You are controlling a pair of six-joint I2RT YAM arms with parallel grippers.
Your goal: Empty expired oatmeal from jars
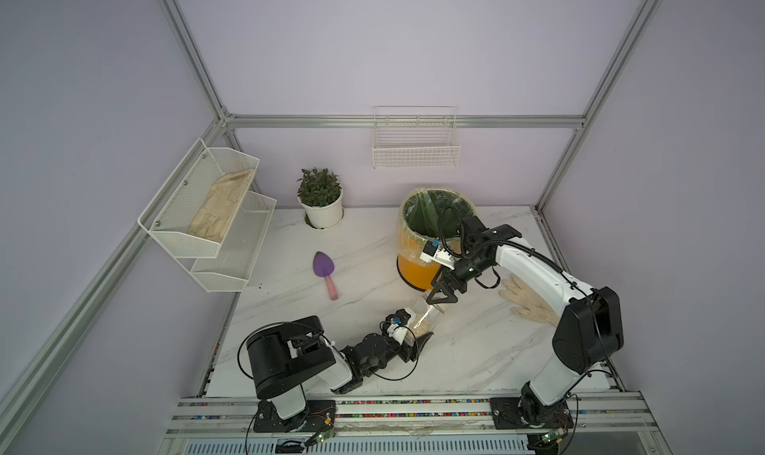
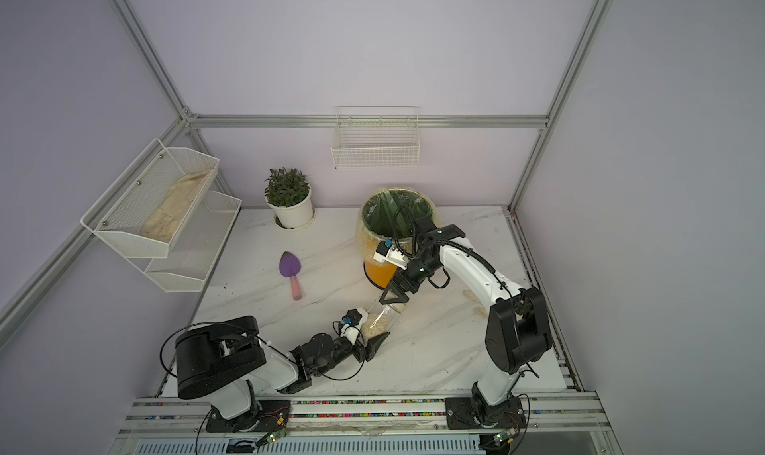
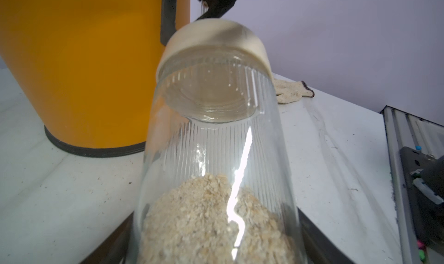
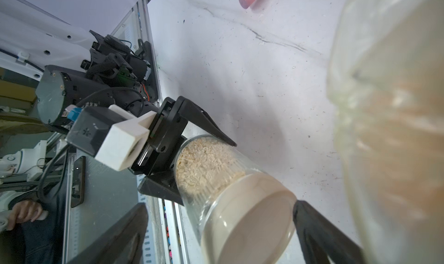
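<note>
A clear ribbed glass jar (image 3: 217,148) with a cream lid (image 3: 215,37) lies tilted, its lid end pointing toward the orange bin. Pale oatmeal (image 4: 205,164) fills its lower part. My left gripper (image 1: 420,345) is shut on the jar near its base. In the right wrist view the lid (image 4: 252,217) sits between the spread fingers of my right gripper; its right finger (image 4: 319,231) is close beside the rim, while the left finger stands well apart. Whether either finger touches the lid I cannot tell.
Behind the jar stands the orange bin (image 1: 416,270) with a green-lined opening. A purple trowel (image 1: 323,265) and a potted plant (image 1: 320,198) are farther left. Cotton gloves (image 1: 527,299) lie right, partly under the right arm. The front table (image 1: 478,367) is clear.
</note>
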